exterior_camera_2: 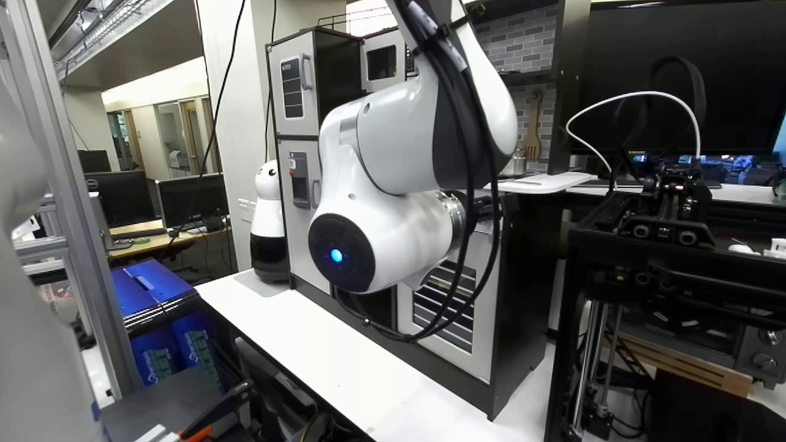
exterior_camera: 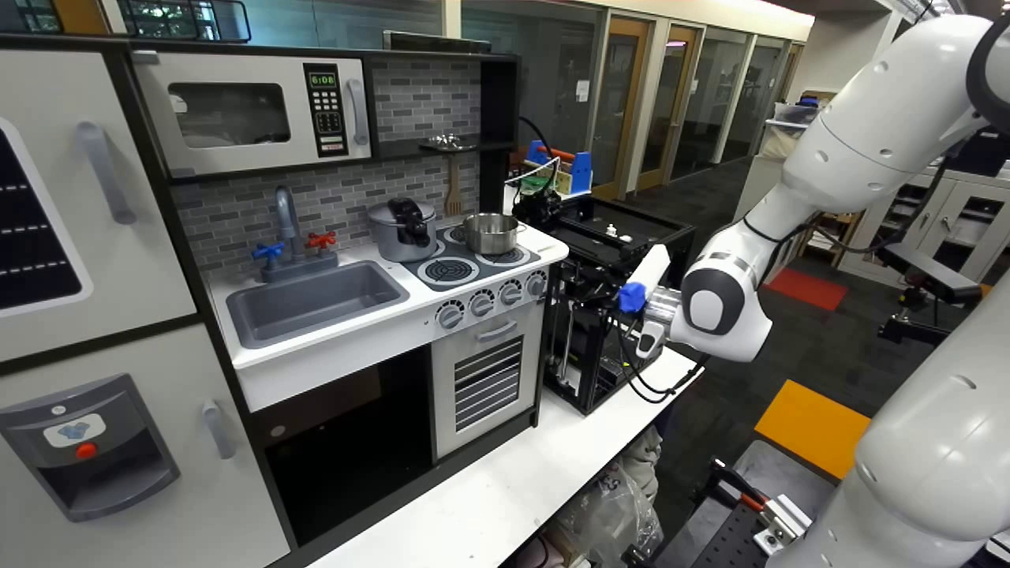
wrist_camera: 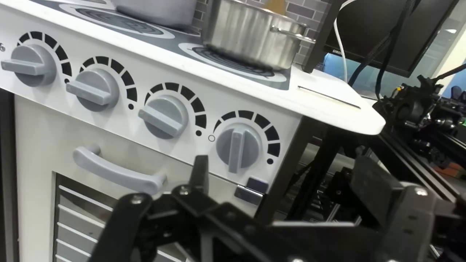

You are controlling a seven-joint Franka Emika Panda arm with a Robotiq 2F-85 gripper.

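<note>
My gripper is open in the wrist view, its two dark fingers wide apart with nothing held between them. Beyond it is the toy stove's front panel, apart from the fingers. The rightmost grey knob [wrist_camera: 238, 148] has its bar close to upright in that view. To its left, another knob [wrist_camera: 164, 117] and two more have slanted bars. A grey oven handle [wrist_camera: 118, 170] lies below the knobs. In exterior view 1, the arm's wrist [exterior_camera: 724, 308] is right of the stove; the fingers are hard to make out there.
A steel pot [exterior_camera: 491, 233] and a grey lidded pot [exterior_camera: 403, 230] stand on the stove top. The sink [exterior_camera: 317, 303] is to their left. A black-framed machine [exterior_camera_2: 663, 243] stands right of the kitchen. White tabletop [exterior_camera: 454, 511] in front of the kitchen is clear.
</note>
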